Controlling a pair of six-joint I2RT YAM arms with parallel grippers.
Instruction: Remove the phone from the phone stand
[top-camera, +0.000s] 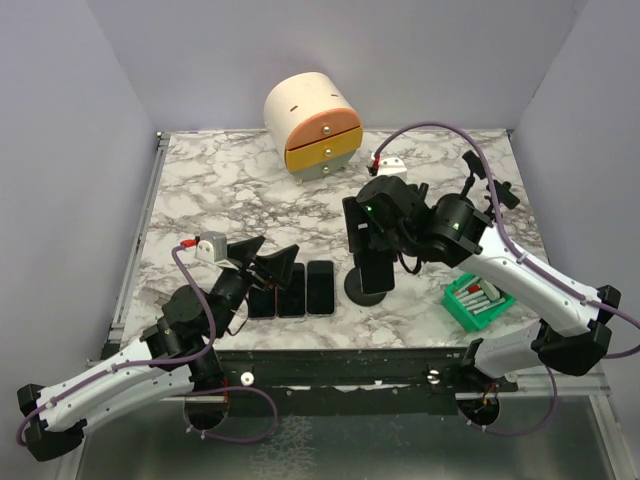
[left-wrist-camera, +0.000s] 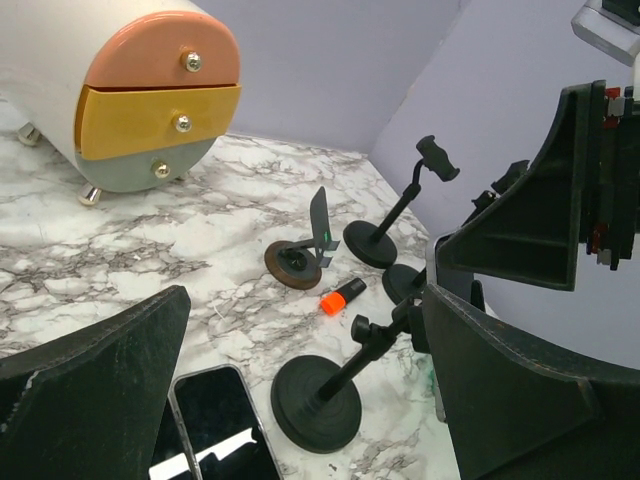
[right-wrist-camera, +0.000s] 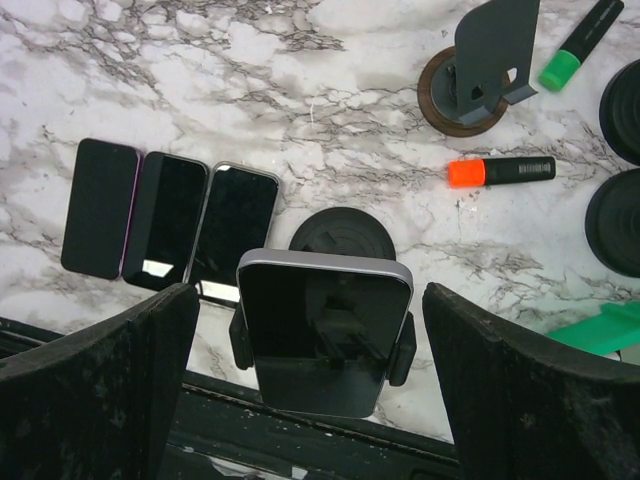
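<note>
A black phone with a silver edge (right-wrist-camera: 325, 330) rests in a stand (left-wrist-camera: 316, 404) with a round black base, right of centre in the top view (top-camera: 376, 275). My right gripper (top-camera: 372, 225) is open directly over it; in the right wrist view the phone's top lies between and just beyond the open fingertips. Part of the stand is hidden behind the phone. My left gripper (top-camera: 270, 258) stands open to the left, above three flat phones (right-wrist-camera: 163, 220).
A drawer cabinet (top-camera: 312, 120) stands at the back. A green tray of markers (top-camera: 478, 318), more stands (left-wrist-camera: 370, 243), a card holder (right-wrist-camera: 495, 55) and loose markers (right-wrist-camera: 515, 170) occupy the right. The back left is clear.
</note>
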